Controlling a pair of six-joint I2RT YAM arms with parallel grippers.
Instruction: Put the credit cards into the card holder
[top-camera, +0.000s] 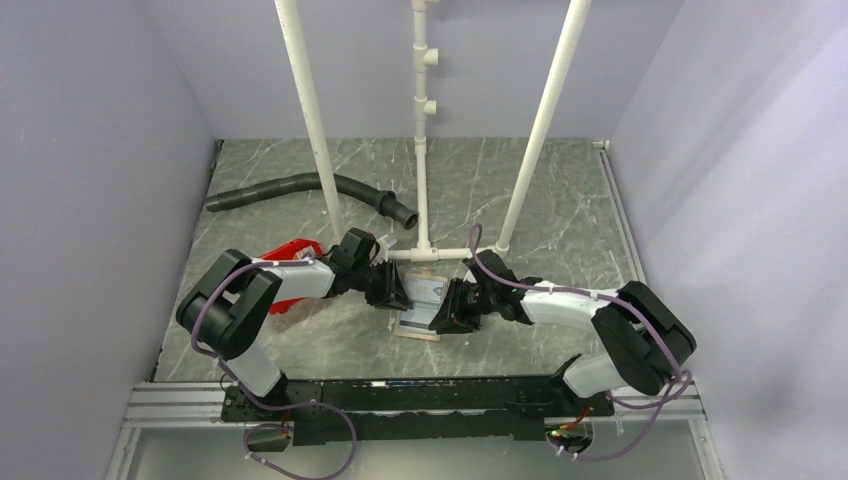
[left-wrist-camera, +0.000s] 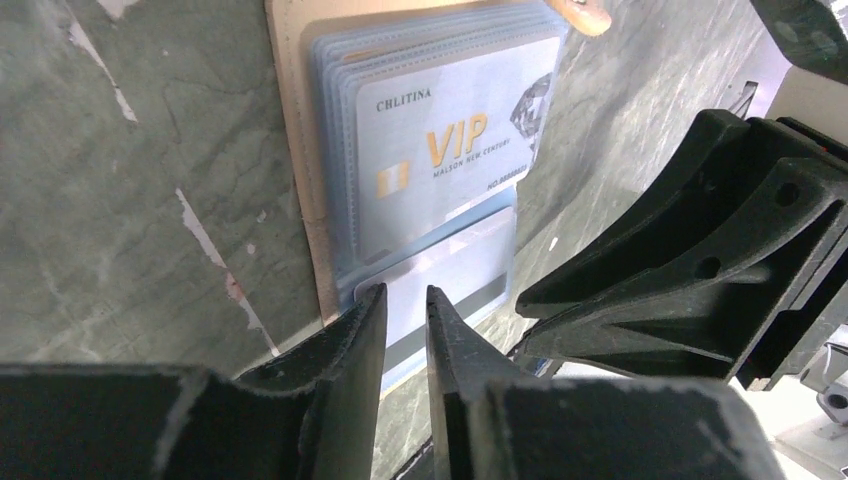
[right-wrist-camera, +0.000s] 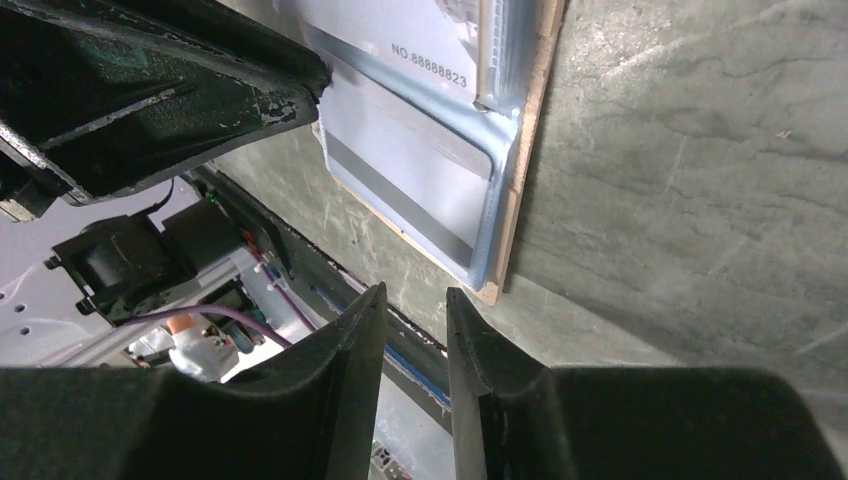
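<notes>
The card holder (top-camera: 421, 292) lies on the table between my two arms, tan-backed with clear sleeves. In the left wrist view, a white VIP card (left-wrist-camera: 450, 150) shows in an upper sleeve, and a white card with a grey stripe (left-wrist-camera: 440, 290) lies in the sleeve below. My left gripper is slightly open with nothing between its fingertips, over the holder's lower part. My right gripper is also slightly open and empty, just beyond the holder's lower corner in its own wrist view.
A red tray (top-camera: 285, 306) at the left is partly covered by my left arm. White pipes (top-camera: 423, 200) stand behind the holder, and a black hose (top-camera: 270, 192) lies at the back left. Table space in front of the holder is clear.
</notes>
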